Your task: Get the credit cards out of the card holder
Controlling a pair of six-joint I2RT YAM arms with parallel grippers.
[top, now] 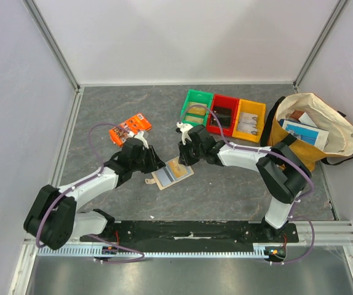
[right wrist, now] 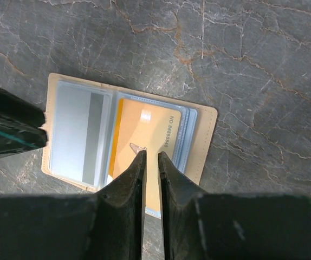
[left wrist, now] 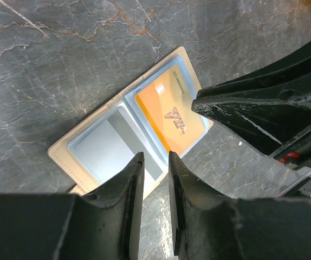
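The card holder (top: 164, 179) lies open on the dark table, tan with grey sleeves on one side (left wrist: 107, 143) and orange cards (left wrist: 169, 108) on the other. My left gripper hangs just left of it in the top view; in its wrist view the fingertips are close together over the holder. My right gripper is over the orange card side, its fingertips nearly meeting, with a narrow gap. I cannot tell that either holds anything.
An orange packet (top: 129, 128) lies behind on the left. Green (top: 197, 98), red (top: 226, 104) and yellow (top: 251, 114) trays stand at the back right, beside a canvas bag (top: 318, 129).
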